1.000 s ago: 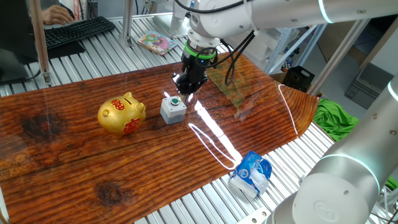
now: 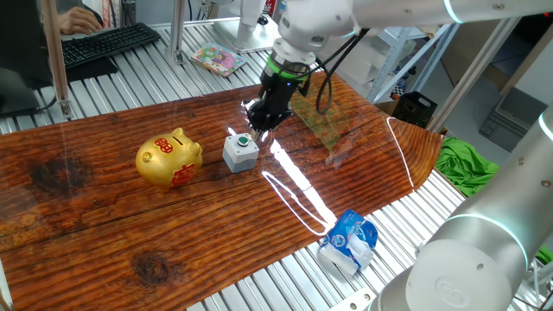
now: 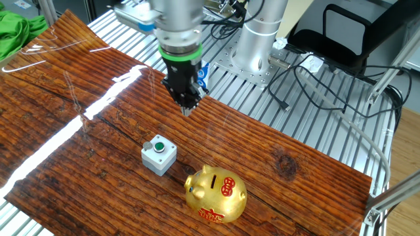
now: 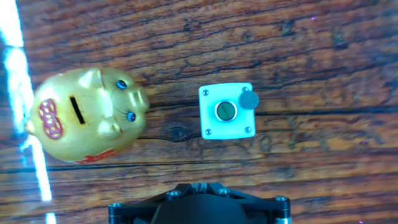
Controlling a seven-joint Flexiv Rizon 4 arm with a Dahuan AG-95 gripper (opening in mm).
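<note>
A small white box (image 4: pixel 211 127) with a green button (image 4: pixel 226 111) sits on the wooden board. At one corner of its top is a grey round disc (image 4: pixel 249 99), reaching slightly past the edge in the wrist view. Beside the box stands a golden piggy bank (image 3: pixel 216 196) with a dark slot on its back, its face toward the box in the wrist view. My gripper (image 3: pixel 186 111) hangs above the board, apart from both. Its fingers appear together at the bottom of the wrist view, with nothing visible held between them.
A blue and white packet (image 2: pixel 349 242) lies at the board's edge near the arm's base. A colourful booklet (image 2: pixel 218 59) and a keyboard (image 2: pixel 108 45) lie beyond the far edge. Much of the wooden board (image 2: pixel 233 225) is bare.
The gripper and wrist have shifted slightly to the right in exterior view 1, with the upper arm moving as well. The box and the piggy bank have stayed in place.
</note>
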